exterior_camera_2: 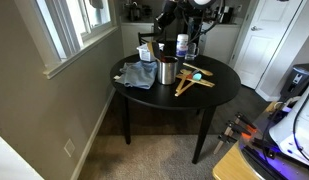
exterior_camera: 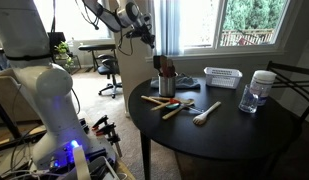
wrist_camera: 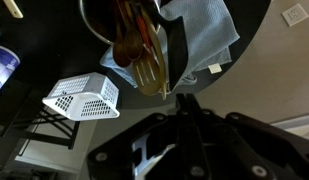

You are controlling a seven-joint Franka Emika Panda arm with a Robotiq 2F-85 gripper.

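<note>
In the wrist view my gripper is shut on a black utensil (wrist_camera: 177, 50), which looks like a spatula with a broad dark head. The metal pot (wrist_camera: 92, 22) lies partly beneath it, holding wooden spoons and a slotted wooden spatula (wrist_camera: 148, 72). Exterior view 1 has the pot (exterior_camera: 167, 86) standing on the black round table, with the dark utensil (exterior_camera: 157, 62) near its top left. Exterior view 2 shows the utensil (exterior_camera_2: 181, 46) just above the pot (exterior_camera_2: 168, 72). My gripper itself is at the top of both exterior views.
A white basket (exterior_camera: 223, 77) and a clear jug (exterior_camera: 257, 92) stand on the table (exterior_camera: 234, 132). Wooden utensils (exterior_camera_2: 184, 82) and a grey-blue cloth (exterior_camera_2: 139, 74) lie around the pot. An office chair stands behind. Open tabletop lies in front of the jug.
</note>
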